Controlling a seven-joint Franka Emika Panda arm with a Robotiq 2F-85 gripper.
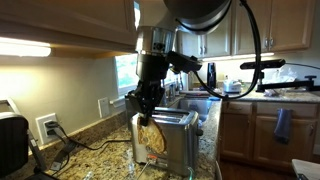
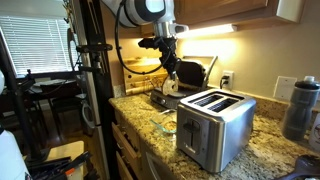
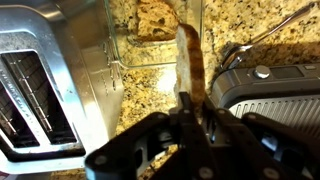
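Observation:
My gripper (image 1: pixel 147 115) is shut on a slice of bread (image 1: pixel 153 138), which hangs below the fingers in front of the toaster in exterior view 1. From the wrist, that slice (image 3: pixel 189 62) appears edge-on, extending up from the fingertips over the counter. A second piece of bread (image 3: pixel 157 18) lies in a clear glass dish (image 3: pixel 135 60) underneath. The silver toaster (image 3: pixel 88 100) stands to the left in the wrist view, beside the held slice. Exterior view 2 shows the toaster (image 2: pixel 213 138) close up, with its long top slots empty as far as they show.
A dark-and-silver appliance (image 3: pixel 270 82) sits at the right of the wrist view, with metal utensils (image 3: pixel 245 47) next to it. Beyond the toaster stands a dark bottle (image 2: pixel 299 108) near the wall. Speckled counter (image 3: pixel 140 95) shows between dish and toaster.

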